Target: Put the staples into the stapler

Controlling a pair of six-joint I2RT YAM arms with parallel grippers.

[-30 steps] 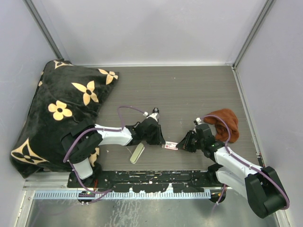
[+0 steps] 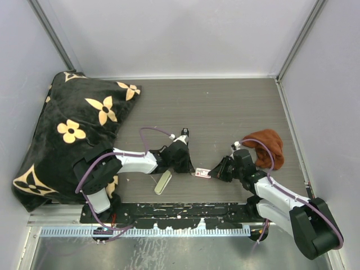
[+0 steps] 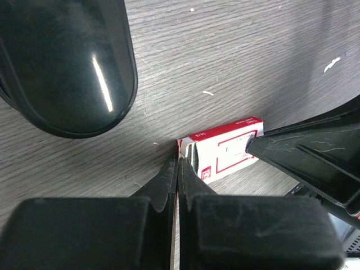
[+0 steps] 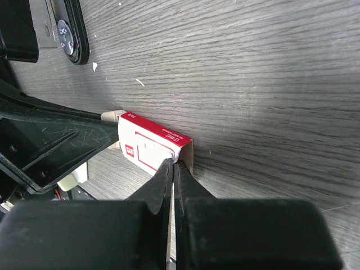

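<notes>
A small red-and-white box of staples (image 2: 203, 173) lies between my two grippers near the table's front. My right gripper is shut on one end of the staples box (image 4: 147, 140). At the box's other end, my left gripper is shut against the end flap, and nothing clearly shows between its fingers. Tan cardboard flaps (image 4: 112, 116) stick out there in the right wrist view. A black stapler (image 3: 73, 62) rests beyond the left gripper; from the top, mostly its far end (image 2: 185, 132) shows behind the left arm. The inside of the box is hidden.
A pale green, long object (image 2: 163, 183) lies on the table just below the left arm. A brown cloth (image 2: 267, 147) is bunched behind the right arm, and a dark flowered cushion (image 2: 73, 129) fills the left side. The table's back half is clear.
The box and right gripper have shifted very slightly to the left. Otherwise both arms stay nearly where they were at the box's two ends.
</notes>
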